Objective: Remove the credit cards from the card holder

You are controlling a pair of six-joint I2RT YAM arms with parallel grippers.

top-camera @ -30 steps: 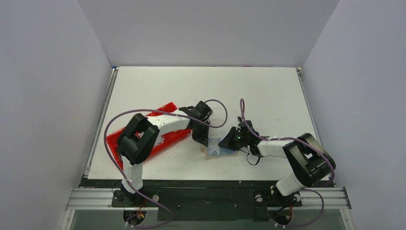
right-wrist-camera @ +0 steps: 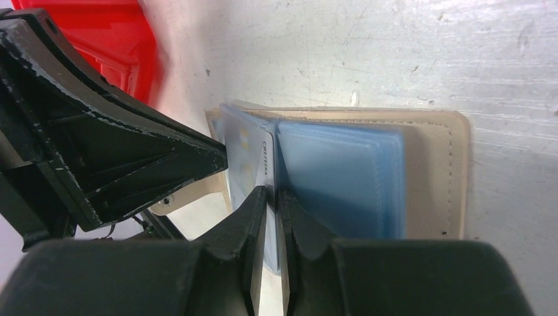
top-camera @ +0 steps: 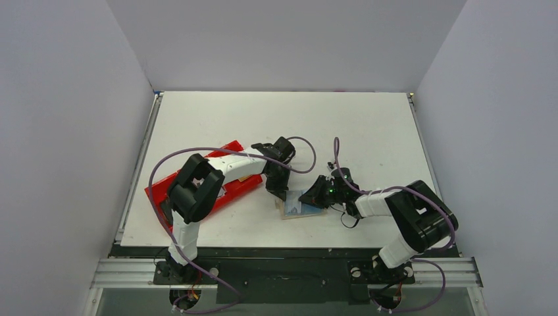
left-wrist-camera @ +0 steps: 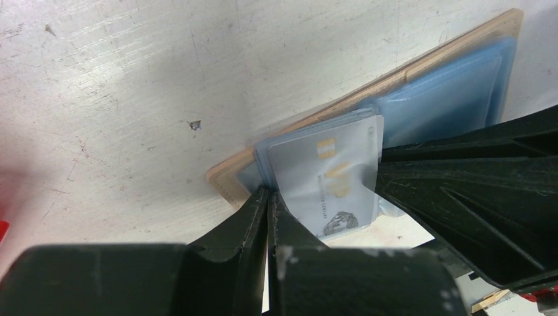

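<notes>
An open card holder with a tan cover [top-camera: 296, 216] and blue pages lies near the table's front middle. In the left wrist view, one of its clear sleeves holds a pale card [left-wrist-camera: 335, 178] with a gold chip. My left gripper is shut, its tips at the sleeve's left edge; whether anything is pinched there, I cannot tell. From the right, my right gripper is shut on the raised edge of the clear sleeve [right-wrist-camera: 270, 148], which stands tilted off the blue page [right-wrist-camera: 345, 171]. The card's lower part is visible beside the fingers.
A red tray [top-camera: 235, 189] stands to the left, partly beneath my left arm. Both grippers crowd close together over the holder. Free table [top-camera: 296, 115] stretches behind them and to the right.
My left arm has shifted slightly to the right, towards the holder. My right gripper has moved very little, and the holder lies about where it was.
</notes>
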